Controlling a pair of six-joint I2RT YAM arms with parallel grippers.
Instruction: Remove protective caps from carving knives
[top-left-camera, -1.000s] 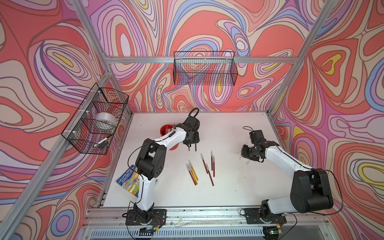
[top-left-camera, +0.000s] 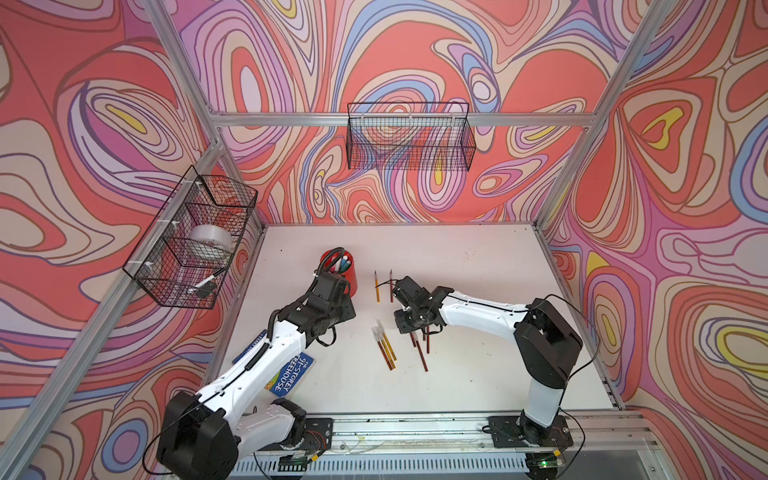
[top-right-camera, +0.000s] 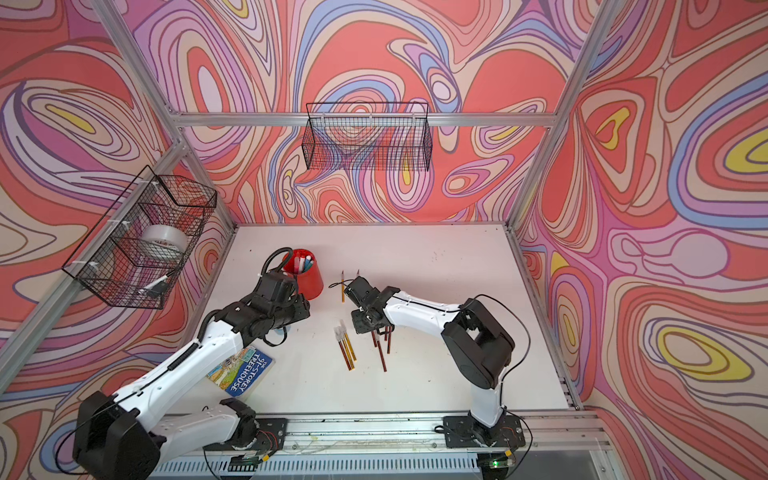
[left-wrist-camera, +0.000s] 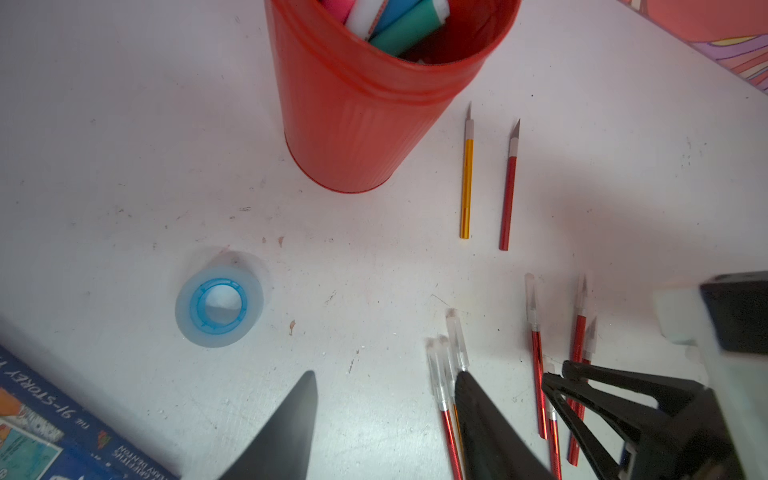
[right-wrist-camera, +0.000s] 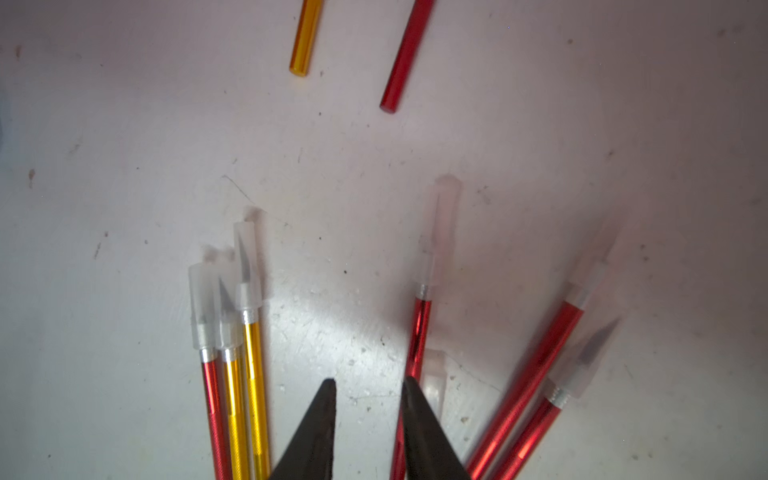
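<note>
Two knives with bare blades lie near the red cup, a yellow one (left-wrist-camera: 466, 184) and a red one (left-wrist-camera: 509, 192). A group of three capped knives, one red (right-wrist-camera: 214, 416) and two yellow, lies together with clear caps (right-wrist-camera: 247, 260) on. Several red capped knives (right-wrist-camera: 528, 376) lie to the right of them. My right gripper is part open above the table between these groups; its right finger overlaps a red knife (right-wrist-camera: 417, 336) in view, nothing held. Over the left part of the table, my left gripper is open and empty.
A red cup (left-wrist-camera: 344, 120) of markers stands at the back left. A tape roll (left-wrist-camera: 218, 308) and a book (left-wrist-camera: 60, 428) lie on the left. The right arm reaches across the table's right half; the back right is clear.
The left gripper has drawn back leftward and nearer from above the two bare-bladed knives. The right gripper has travelled left from the table's right side to above the capped knives.
</note>
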